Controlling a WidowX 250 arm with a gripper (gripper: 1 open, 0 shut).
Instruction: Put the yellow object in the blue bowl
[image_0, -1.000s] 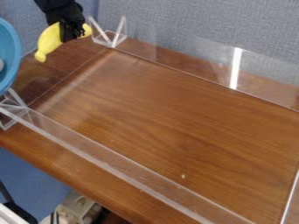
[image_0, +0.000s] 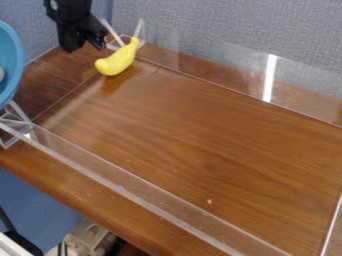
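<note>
The yellow object (image_0: 118, 57) is long and rounded, with a narrow upper end. It lies tilted by the far wall, left of centre, touching or close to a small clear plastic piece. Up and left of it is my black gripper (image_0: 83, 42), apart from it, with no yellow between its fingers. Its fingers are small and dark, so their spacing is unclear. The blue bowl (image_0: 7, 60) is cut off by the left edge of the view, and most of its inside is hidden.
Clear low walls (image_0: 267, 75) run along the back and front of the brown wooden surface (image_0: 201, 150), which is bare across the middle and right. A clear plastic triangular stand is below the bowl at the left.
One second ago the yellow object was at my gripper, near the bowl. It now lies farther right, away from the gripper. My gripper has shifted slightly.
</note>
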